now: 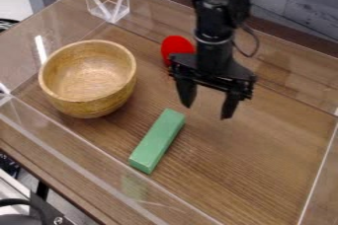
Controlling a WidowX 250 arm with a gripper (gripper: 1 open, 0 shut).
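Observation:
The black gripper hangs over the wooden table, just right of a red round object. Its black fingers point down, spread apart, with no object clearly seen between them. A green bar lies on the table at the lower middle, below and left of the gripper. A wooden bowl sits on the left.
A clear wire or acrylic stand stands at the back left. The table's front and right are bare. Dark cables show at the lower left edge.

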